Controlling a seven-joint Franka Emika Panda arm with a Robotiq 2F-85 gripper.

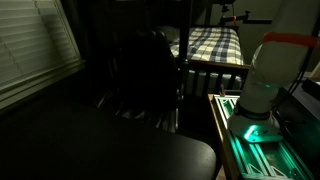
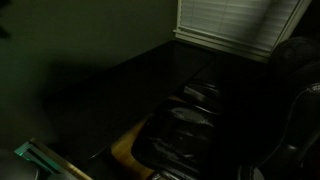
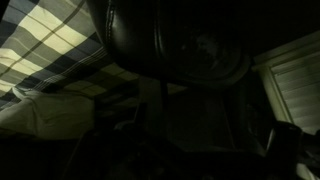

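The arm's white base (image 1: 252, 128) stands at the right in exterior view 1, with a green light on it and an orange-red band higher up. Its upper links run out of the frame. Dim shapes along the lower part of the wrist view look like my gripper; its fingers blend into the shadow, so whether it is open or shut does not show. A black padded chair (image 3: 175, 45) fills the top of that view. No object can be made out between the fingers.
The chair's seat (image 2: 180, 135) is beside it. Window blinds (image 2: 235, 22) are at the back. A bed with a plaid cover (image 1: 215, 45) lies beyond, and a pale cloth-like thing (image 3: 45, 115) shows in the wrist view. Lighting is very dim.
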